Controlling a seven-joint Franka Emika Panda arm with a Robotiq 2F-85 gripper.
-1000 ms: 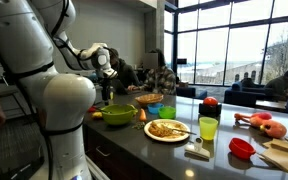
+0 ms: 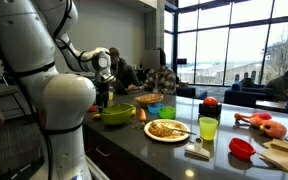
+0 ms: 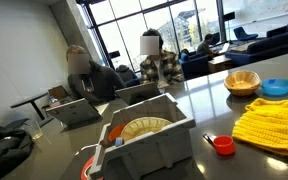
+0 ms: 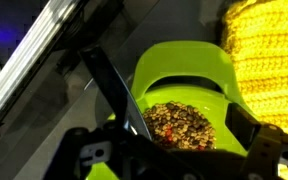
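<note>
In the wrist view, a bright green bowl (image 4: 189,58) with a handle-like rim holds small brown and reddish beans or grains (image 4: 179,125). My gripper is over it, fingers apart. A long dark strip (image 4: 109,80) slants down towards the left finger; I cannot tell what it is or whether it touches the gripper. In exterior view 1 the gripper (image 2: 103,98) hangs low at the near left, just above or beside a green bowl (image 2: 118,117). Only part of a green bowl shows at the right edge of exterior view 2.
A yellow knitted cloth (image 4: 269,65) lies beside the bowl. A plate of food (image 2: 167,131), a yellow-green cup (image 2: 208,128) and a red bowl (image 2: 242,149) stand along the counter. A grey bin (image 3: 149,143) and a wicker basket (image 3: 242,82) are in exterior view 2. People sit behind.
The arm has come down a little, keeping the gripper close to the green bowl. The things on the counter look unmoved.
</note>
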